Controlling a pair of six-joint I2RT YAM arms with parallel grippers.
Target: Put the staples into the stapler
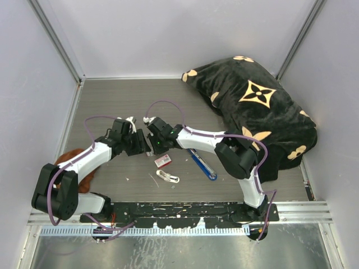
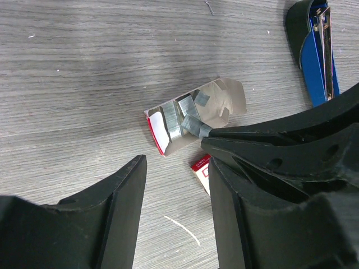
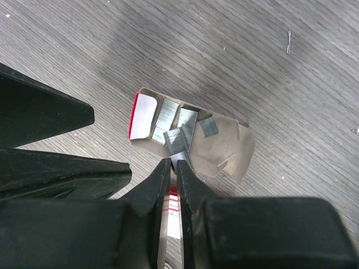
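Observation:
Between the grippers sits an open cardboard box (image 2: 227,103) with a red edge, several grey staple strips (image 3: 166,115) inside it. My right gripper is at the box's near side, its fingers close together. A short staple piece (image 3: 180,159) meets its fingertips; whether they grip it cannot be told. In the left wrist view the same piece shows at the right gripper's tips (image 2: 205,137). My left gripper stands open beside the box, nothing between its fingers. The blue stapler (image 1: 202,165) lies to the right, its long metal channel showing.
A red and white box (image 1: 162,161) lies in front of the grippers, with a white object (image 1: 168,176) nearer still. Loose staple bits are scattered about. A dark patterned cushion (image 1: 263,112) fills the back right; a brown cloth (image 1: 87,179) lies by the left arm.

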